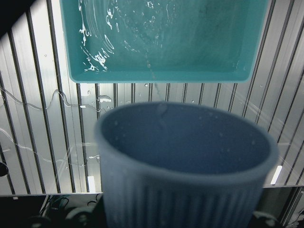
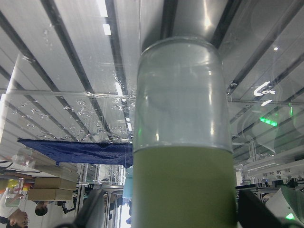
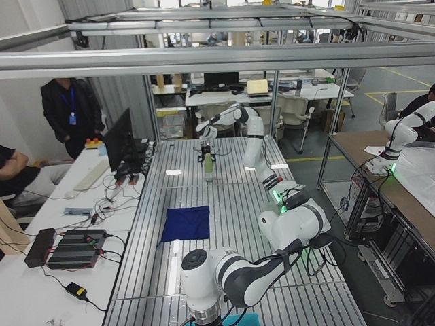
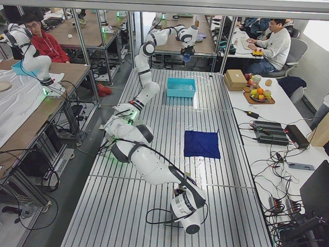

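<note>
My left gripper (image 4: pixel 187 51) holds a blue ribbed cup (image 1: pixel 185 199), which is tipped and pouring a thin trickle, above and beside a teal bin (image 4: pixel 181 90) of water (image 1: pixel 180 38). My right gripper (image 3: pixel 206 157) is open around a tumbler with a green band (image 2: pixel 183 187) and a clear part (image 2: pixel 180 95). The tumbler is upright at the table's surface in the camera left view; whether it rests on it is hard to tell.
A blue cloth (image 4: pixel 201 144) lies on the middle of the slatted table (image 4: pixel 133 206). Water is spilt near the bin and cloth. A side desk (image 4: pixel 262 159) carries fruit, boxes and electronics. The middle around the cloth is clear.
</note>
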